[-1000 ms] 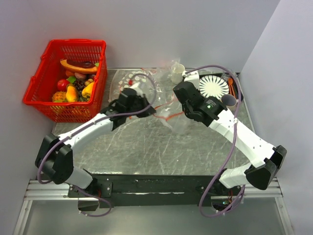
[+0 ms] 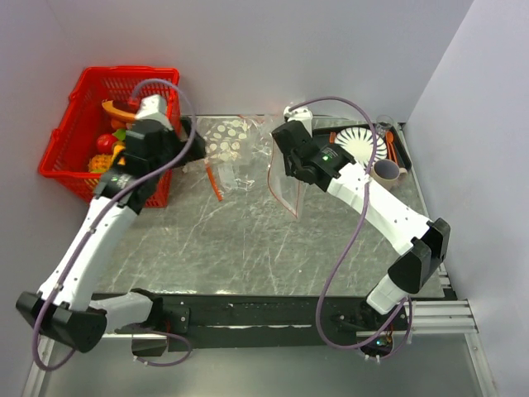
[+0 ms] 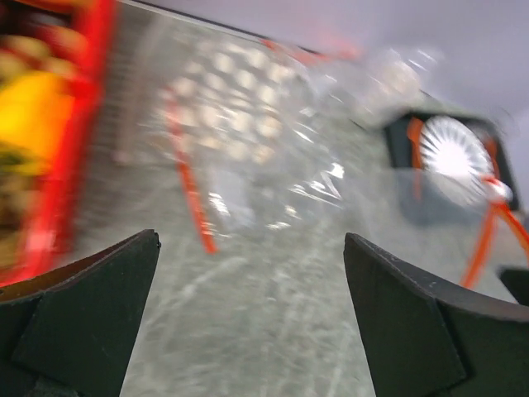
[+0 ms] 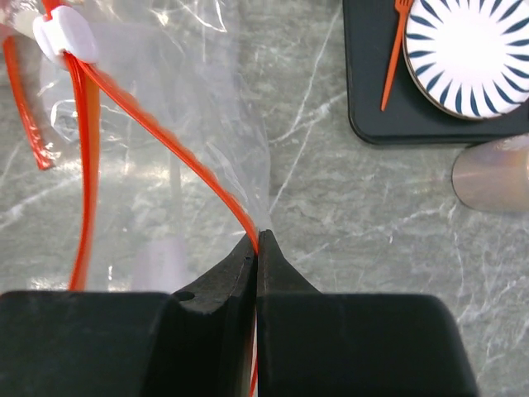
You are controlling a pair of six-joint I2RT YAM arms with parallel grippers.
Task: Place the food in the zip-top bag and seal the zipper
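A clear zip top bag (image 2: 285, 186) with red zipper edges and a white slider (image 4: 64, 31) hangs from my right gripper, which is shut on its edge. My left gripper is open, raised near the red basket (image 2: 62, 141) at left, with nothing between its fingers; it is blurred in the top view. The basket holds food, including a red apple (image 2: 106, 144) and yellow items (image 3: 37, 116). More clear bags (image 2: 223, 141) lie flat at the back of the table.
A black tray at back right holds a striped plate (image 2: 357, 145) and orange cutlery (image 4: 393, 58). A cup (image 2: 385, 173) stands by it. The front middle of the table is clear.
My left gripper has moved from the bag up and left toward the basket. My right gripper has shifted slightly left and back with the bag edge.
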